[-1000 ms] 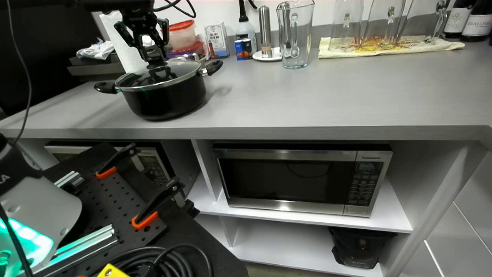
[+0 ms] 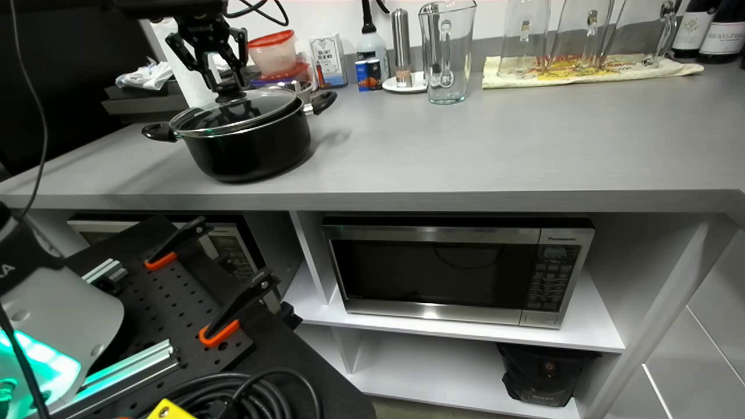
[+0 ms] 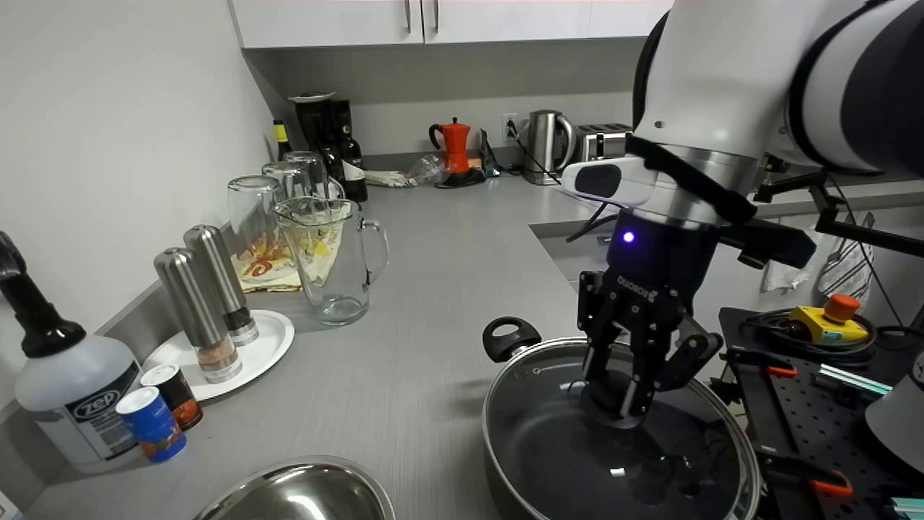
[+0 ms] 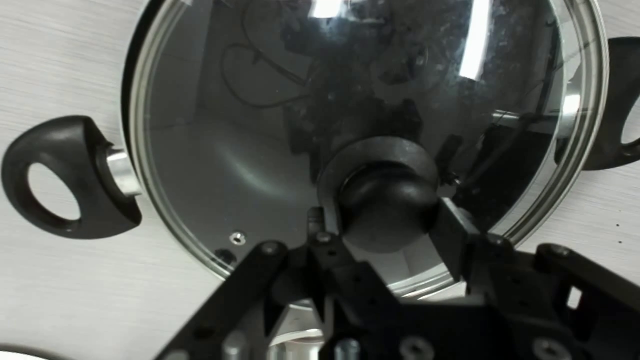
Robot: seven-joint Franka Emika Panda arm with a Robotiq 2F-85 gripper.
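Observation:
A black pot [image 2: 248, 155] stands on the counter with two black side handles. Over its top is a glass lid [image 4: 252, 138] with a metal rim and a round black knob [image 4: 387, 201]. My gripper reaches down from above and is shut on that knob, one finger on each side of it. In exterior view 2 the fingers [image 3: 637, 394] come down at the knob over the lid. A small sideways offset shows between lid and pot rim in exterior view 1; any gap in height is hard to tell.
A metal bowl [image 3: 299, 494] sits close to the pot. Farther off are a glass pitcher [image 3: 333, 260] and a white plate [image 3: 275, 342] with two grinders. Grey counter [image 2: 489, 146] lies clear to the pot's right in exterior view 1.
In exterior view 1 my gripper has moved slightly left. The lid has shifted a little left with it, while the pot has stayed in place.

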